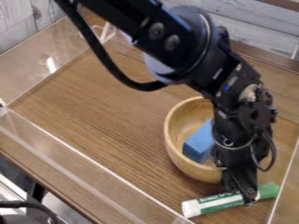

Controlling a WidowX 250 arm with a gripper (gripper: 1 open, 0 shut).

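My black gripper [243, 179] is lowered at the lower right, its fingertips just over a green-and-white tube [211, 205] lying on the wooden floor. The gripper appears shut, but what is between its fingers is hidden. Beside it, a wooden bowl [180, 122] holds a blue block [198, 140], with the bowl's right part hidden behind the gripper.
The wooden surface [87, 109] is clear to the left, bordered by transparent walls. A black cable or part [24, 210] is at the lower left corner. A white plank wall stands behind.
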